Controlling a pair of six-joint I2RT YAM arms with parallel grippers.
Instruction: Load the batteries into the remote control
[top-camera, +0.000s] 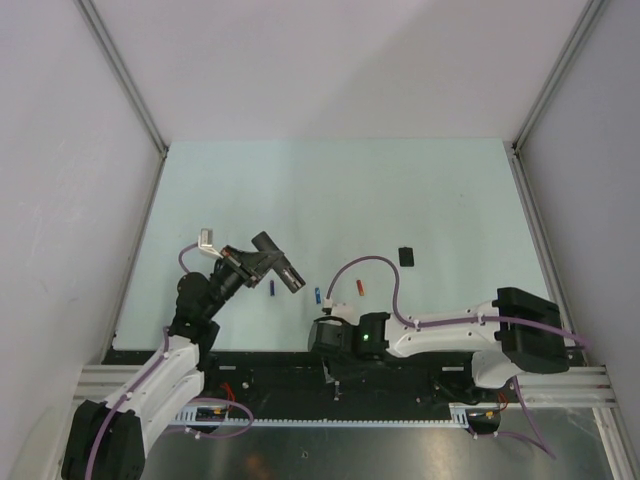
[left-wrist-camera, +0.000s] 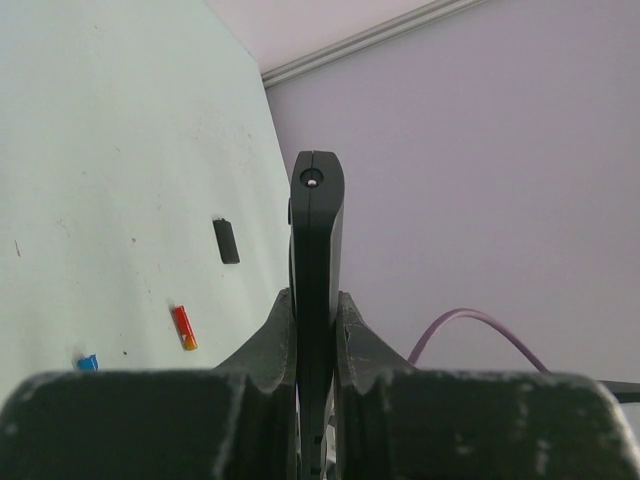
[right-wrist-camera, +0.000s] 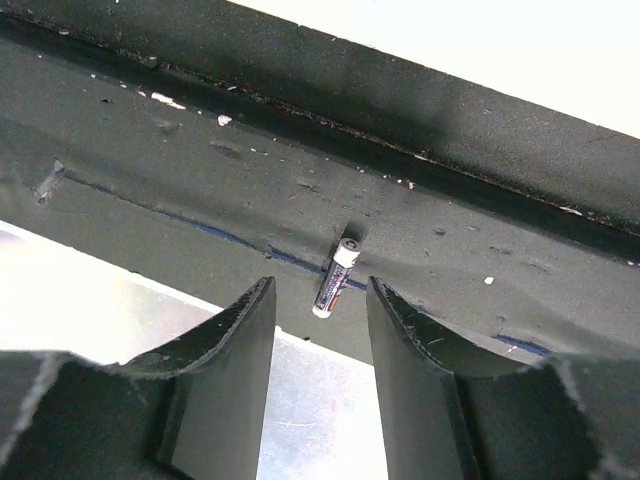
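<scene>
My left gripper (top-camera: 262, 258) is shut on the black remote (left-wrist-camera: 315, 228), held above the left half of the table. My right gripper is open over the dark strip along the table's front edge. A small battery (right-wrist-camera: 338, 271) lies on that strip, between and just beyond the two fingertips. On the table lie a blue battery (top-camera: 317, 295), a red battery (left-wrist-camera: 184, 327) and a dark thin battery (top-camera: 272, 287).
A black rectangular piece (top-camera: 405, 256), likely the cover, lies to the right on the pale table (top-camera: 460, 200). The back of the table is clear; walls stand on both sides.
</scene>
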